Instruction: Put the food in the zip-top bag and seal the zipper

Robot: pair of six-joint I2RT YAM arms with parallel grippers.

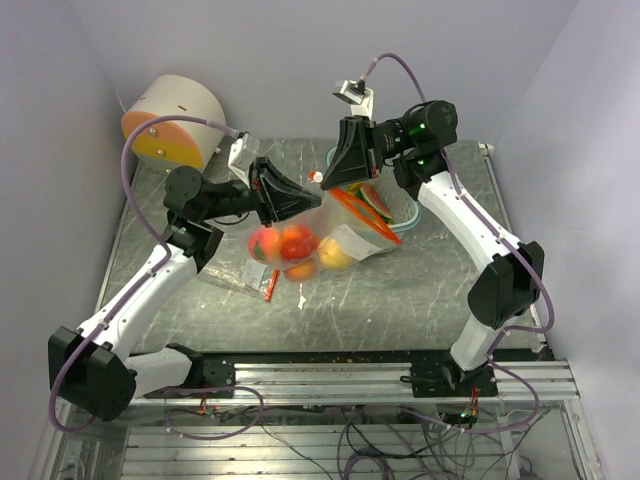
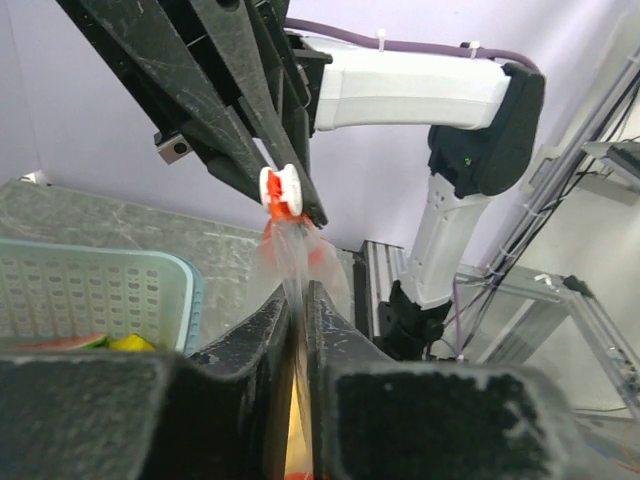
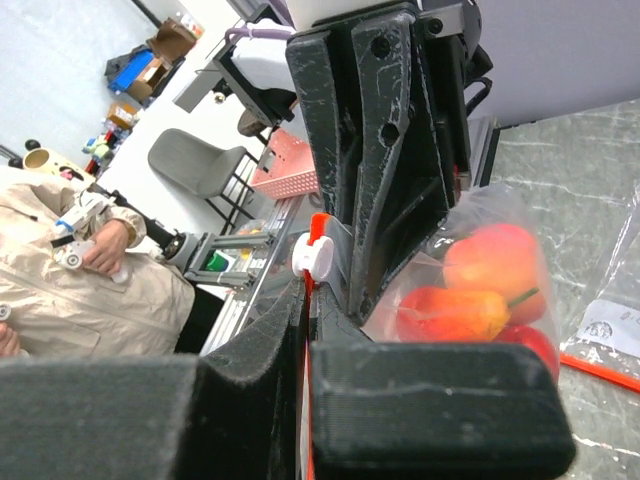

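Observation:
The clear zip top bag (image 1: 352, 243), with its orange zipper strip (image 1: 365, 215), hangs filled with fruit and a pepper (image 3: 452, 313). My right gripper (image 1: 326, 185) is shut on the zipper end beside a white slider (image 3: 313, 257); the orange strip runs between its fingers in the right wrist view. Just below and left of it, my left gripper (image 1: 316, 201) has its fingers closing on the bag's clear film, which passes between them in the left wrist view. A peach (image 1: 265, 243), a red fruit (image 1: 297, 243) and a yellow fruit (image 1: 333, 254) show through the plastic.
Behind the bag stands a light blue basket (image 2: 190, 298) with a watermelon piece (image 1: 376, 203). A flat empty bag with an orange strip (image 1: 271, 285) lies at left front. A white and orange roll (image 1: 175, 120) stands at the back left. The front right tabletop is clear.

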